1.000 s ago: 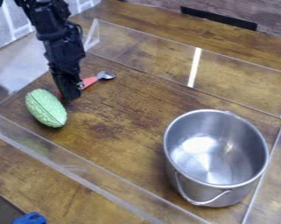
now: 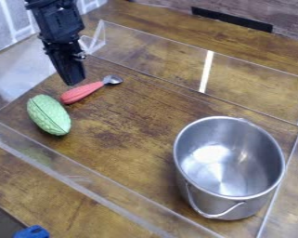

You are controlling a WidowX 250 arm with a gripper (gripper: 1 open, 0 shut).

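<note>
My black gripper [image 2: 70, 74] hangs at the upper left, above a red-handled utensil [image 2: 83, 91] with a short metal end, which lies on the wooden surface. A green, ridged, oblong vegetable toy [image 2: 49, 114] lies just in front of the utensil. I cannot tell how far apart the fingertips are, and nothing is visibly held between them. A steel pot [image 2: 228, 163] with a wire handle stands at the right, empty.
Clear low walls surround the wooden work area [image 2: 138, 125]. The middle between the utensil and the pot is free. A blue object [image 2: 31, 231] sits at the bottom left corner, outside the walls.
My gripper has risen from the red utensil, exposing more of its handle. The vegetable and pot look unchanged.
</note>
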